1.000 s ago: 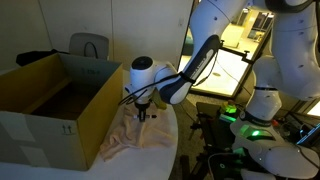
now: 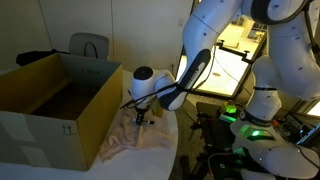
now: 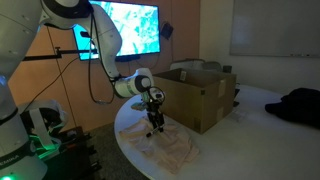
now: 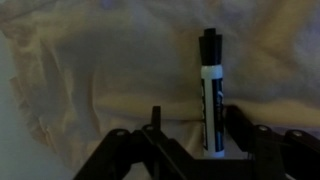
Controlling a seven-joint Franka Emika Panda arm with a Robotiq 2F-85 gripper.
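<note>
A marker (image 4: 211, 95) with a white body and a black cap lies on a crumpled peach cloth (image 4: 120, 70) in the wrist view. My gripper reaches down over it, its fingers apart. The marker runs between them, close beside the right finger (image 4: 236, 122), with a clear gap to the left one; whether it touches the right finger I cannot tell. From outside, the gripper (image 3: 154, 130) appears low over the cloth (image 3: 175, 150). The marker is too small to make out clearly there.
A large open cardboard box (image 2: 65, 105) stands on the white table (image 2: 150, 163) beside the cloth. A grey chair (image 2: 90, 45) is behind the table. Bare tabletop lies in front of the cloth and, in the second exterior view, beyond the box.
Over the last second my gripper has come down closer to the cloth. The cloth and the box look unmoved.
</note>
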